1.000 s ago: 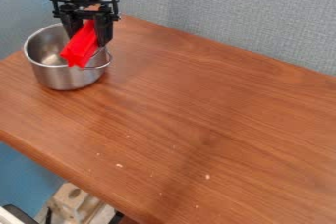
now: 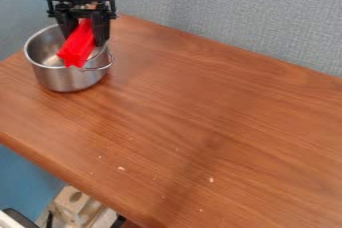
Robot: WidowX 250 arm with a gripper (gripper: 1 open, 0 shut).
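Note:
My black gripper [image 2: 82, 22] hangs over a steel pot [image 2: 64, 75] at the upper left of the table, shut on a red object [image 2: 78, 45]. The red object is tilted, its lower end within the pot's rim; whether it touches the pot cannot be told. The fingertips are partly hidden behind it.
The wooden table [image 2: 214, 122] is clear to the right and front of the pot. A grey textured wall [image 2: 254, 22] stands behind it. Light wooden pieces [image 2: 78, 204] and other clutter lie below the table's left edge.
The gripper and the red object have shifted slightly to the left over the pot.

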